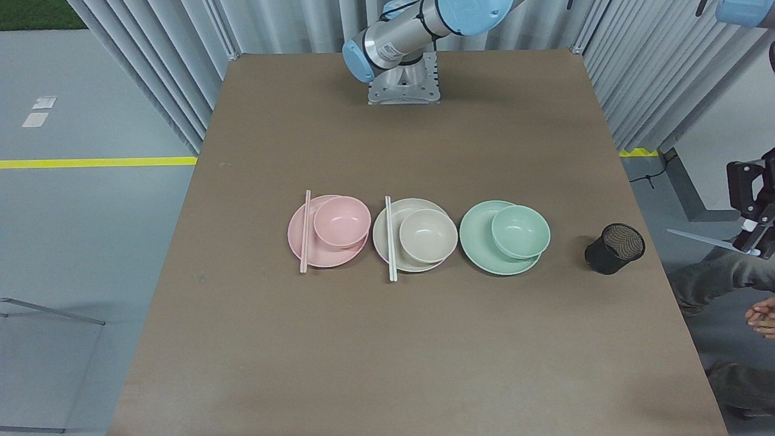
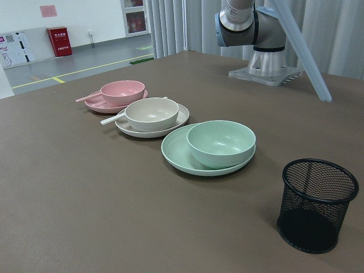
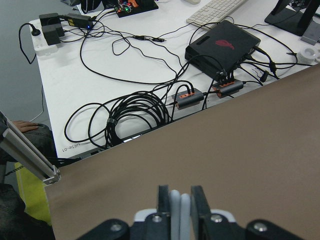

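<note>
My gripper hangs over the table's right edge, shut on pale light-blue chopsticks [image 1: 705, 240], which also reach into the top right of the left view. On the table, a pink plate [image 1: 327, 255] holds a pink bowl [image 1: 341, 220] with pink chopsticks [image 1: 305, 236] on its left side. A white plate [image 1: 410, 265] holds a white bowl [image 1: 428, 236] and white chopsticks [image 1: 392, 247]. A green plate [image 1: 479, 243] holds a green bowl [image 1: 521, 232], with no chopsticks on it. A black mesh cup [image 2: 315, 205] stands to its right.
The table [image 1: 378, 349] is clear in front of and behind the place settings. My own arm [image 1: 407, 40] is mounted at the back edge. A person sits beyond the right edge. In the wrist view, a white desk [image 3: 90, 85] with cables lies past the table.
</note>
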